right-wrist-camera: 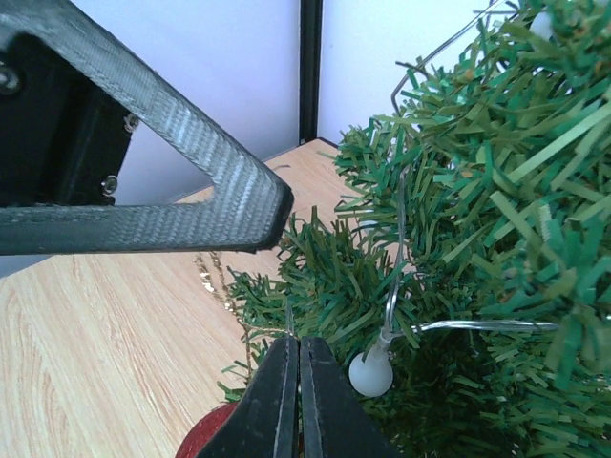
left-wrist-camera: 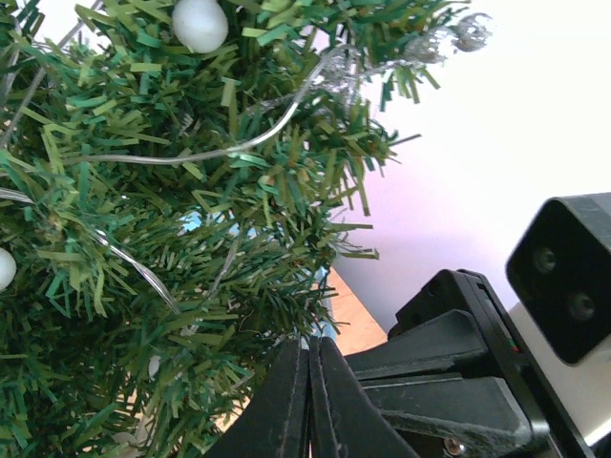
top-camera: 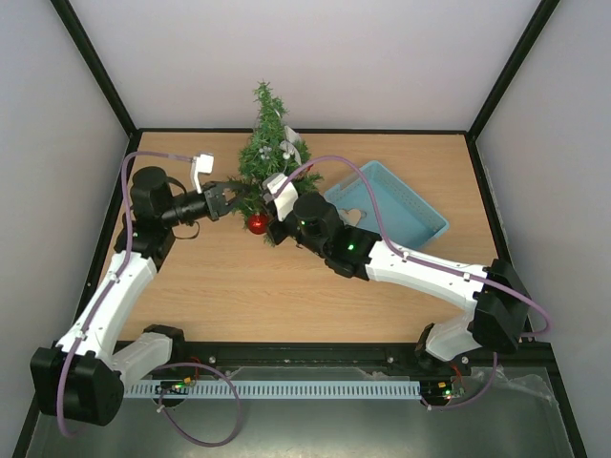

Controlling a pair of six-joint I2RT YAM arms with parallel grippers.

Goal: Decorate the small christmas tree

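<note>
The small green Christmas tree [top-camera: 265, 153] stands at the back middle of the table, hung with wire lights and white bulbs. Low at its front is a shiny red ball [top-camera: 258, 223]. The right wrist view shows part of that ball behind my right gripper, whose fingers are together. A thin gold thread [right-wrist-camera: 271, 331] runs by their tips; whether it lies between them I cannot tell. From the left, my left gripper reaches to the branches, shut, with nothing seen between its fingers.
A blue basket [top-camera: 406, 196] stands right of the tree, behind my right arm, with a light-coloured ornament [top-camera: 352, 216] inside. A gold strand [right-wrist-camera: 218, 284] hangs by the branches. The table's front half is clear.
</note>
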